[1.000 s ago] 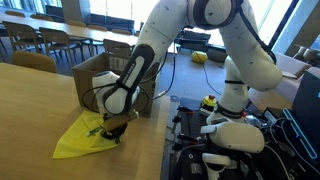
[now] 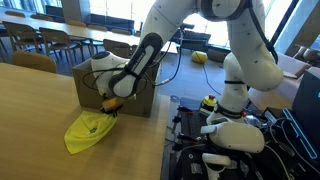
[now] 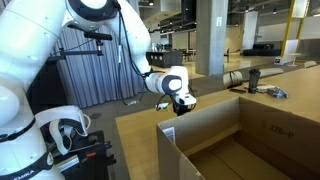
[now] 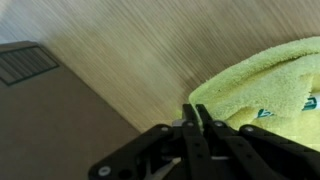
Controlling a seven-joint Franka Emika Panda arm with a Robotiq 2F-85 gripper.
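A yellow cloth [image 2: 90, 129] lies on the wooden table in exterior view 1, its right corner running up to my gripper [image 2: 112, 104]. In the wrist view the cloth [image 4: 260, 85] spreads to the right, with a green-and-white marking on it. A corner of it meets the fingertips of the gripper, which is shut on that edge. Most of the cloth still rests on the table. In exterior view 2 the gripper [image 3: 180, 107] is partly behind the box wall, and the cloth is hidden.
An open cardboard box [image 2: 90, 92] stands right behind the gripper; its flap [image 4: 60, 120] fills the left of the wrist view. In exterior view 2 the box [image 3: 240, 130] appears empty where visible. Bare table [image 2: 35, 100] lies to the left.
The gripper has moved back toward the box and slightly up. The cloth's right part has been drawn along and bunched, and its near left end has shifted a little.
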